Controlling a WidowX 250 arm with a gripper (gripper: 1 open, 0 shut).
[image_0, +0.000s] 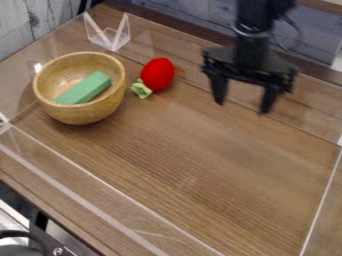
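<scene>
My gripper (249, 85) is a dark grey, motion-blurred shape at the upper right, above bare wooden table, to the right of a red ball-like object (158, 72). Its fingers are blurred but open. A small pale green item (140, 89) lies just below and left of the red object. At the left, a wooden bowl (67, 107) holds a green block (86, 88).
A white wire-like item (104, 32) sits at the upper left. The table (187, 180) is clear across the middle, front and right.
</scene>
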